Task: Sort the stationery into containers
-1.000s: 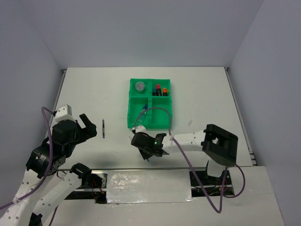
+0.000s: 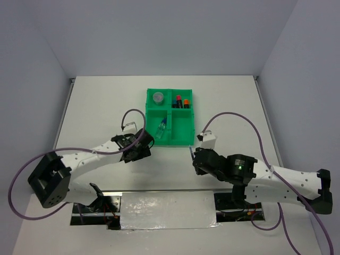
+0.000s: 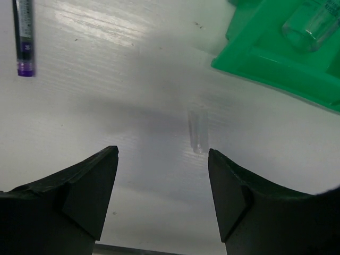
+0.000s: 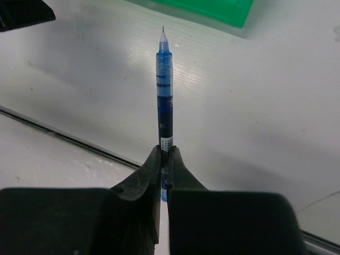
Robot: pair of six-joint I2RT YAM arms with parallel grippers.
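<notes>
A blue capless pen (image 4: 166, 106) points tip-up in the right wrist view, and my right gripper is shut on its lower barrel. In the top view this pen (image 2: 192, 152) is just in front of the green organizer's (image 2: 183, 142) right corner. My left gripper has its fingers apart with nothing between them. Beyond its right fingertip a small clear cap-like piece (image 3: 198, 131) lies on the table. A dark pen with a purple end (image 3: 25, 58) lies farther left in the left wrist view; the left arm hides it from above.
The organizer's front left compartment holds a clear bottle (image 2: 161, 127); the front right one looks empty. Behind are a round clear item (image 2: 158, 98) and several small bottles, one red-capped (image 2: 179, 101). Both grippers are close to the organizer's front edge. Table at far right is clear.
My left gripper has swung right from the left side to in front of the organizer's left corner. My right gripper has moved right and slightly back, carrying the blue pen.
</notes>
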